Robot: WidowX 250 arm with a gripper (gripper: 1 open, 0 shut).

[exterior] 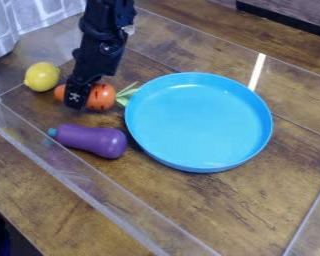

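My dark gripper (85, 92) reaches down from the top, shut on an orange carrot-like toy (101, 97) with pale green leaves that point right toward the blue plate. A yellow lemon-like toy (43, 76) lies just left of the gripper. A purple eggplant toy (93, 141) lies below the carrot, nearer the camera.
A large blue plate (196, 122) fills the middle right. A white object (0, 22) stands at the top left. Clear plastic edges cross the lower left and right. The wooden surface is free below and right of the plate.
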